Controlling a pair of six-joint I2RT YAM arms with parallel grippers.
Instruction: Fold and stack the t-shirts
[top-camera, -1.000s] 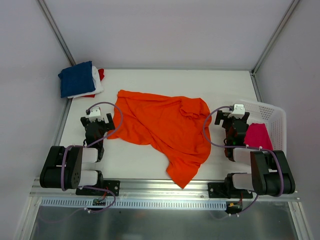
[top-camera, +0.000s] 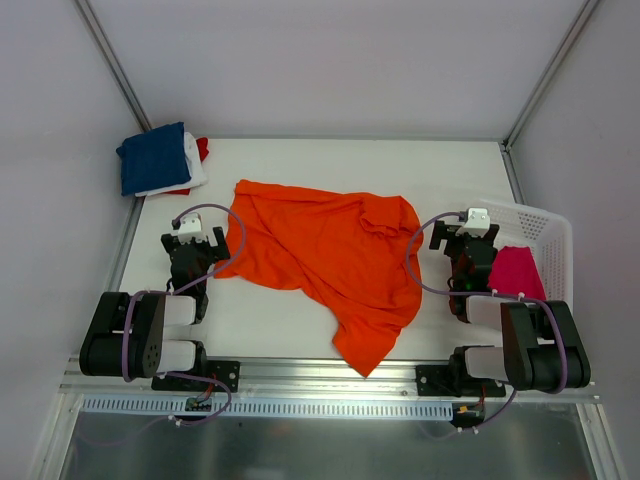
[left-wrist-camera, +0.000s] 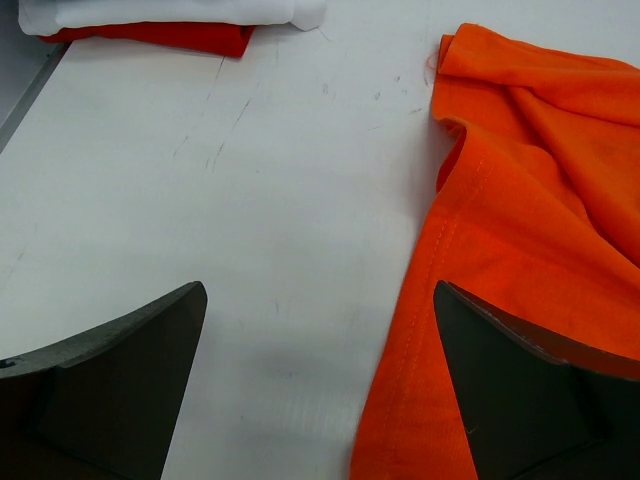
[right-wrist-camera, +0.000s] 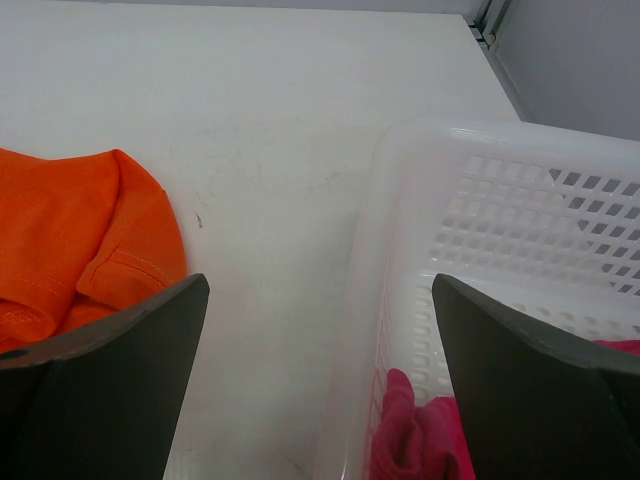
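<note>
An orange t-shirt (top-camera: 330, 250) lies spread and crumpled across the middle of the table, one corner reaching over the front edge. Its left side (left-wrist-camera: 500, 230) shows a turned-over edge in the left wrist view; a bunched fold is at its far right. Left of the shirt, my left gripper (top-camera: 194, 243) is open and empty. Between the shirt and the basket, my right gripper (top-camera: 465, 238) also stands open, holding nothing. At the back left is a stack of folded shirts: dark blue (top-camera: 153, 160) on top, white (top-camera: 194, 163) and red (top-camera: 203, 147) beneath.
A white perforated basket (right-wrist-camera: 375, 260) stands at the right with dark pink cloth (top-camera: 517, 272) inside, its wall close to my right gripper. Bare table (top-camera: 350, 165) runs along the back and at the front left.
</note>
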